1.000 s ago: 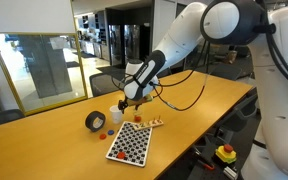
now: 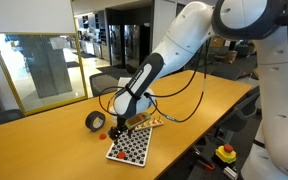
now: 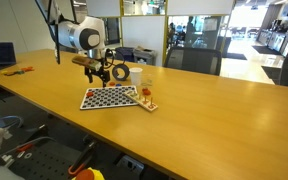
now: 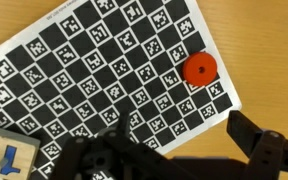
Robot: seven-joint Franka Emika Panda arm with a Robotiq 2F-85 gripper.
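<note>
A red disc (image 4: 200,69) lies on a black-and-white patterned board (image 4: 91,82), close to one corner in the wrist view. Exterior view 1 has the same disc (image 2: 121,155) at the near end of the board (image 2: 136,146); in exterior view 2 the disc (image 3: 90,93) is toward the board's left side. My gripper is open, its dark fingers wide apart with no object held between them. From exterior view 2, the gripper (image 3: 95,76) hangs above and behind the board, apart from the disc.
A wooden rack (image 3: 141,102) with small coloured pieces stands beside the board. Behind are a white cup (image 3: 135,75) and a black ring-shaped roll (image 3: 122,72). A small red piece (image 2: 102,135) lies left of the board. The table's right half in exterior view 2 is clear.
My gripper has moved from behind the rack toward the camera and left in exterior view 1, coming over the far part of the board. The disc and board have stayed put.
</note>
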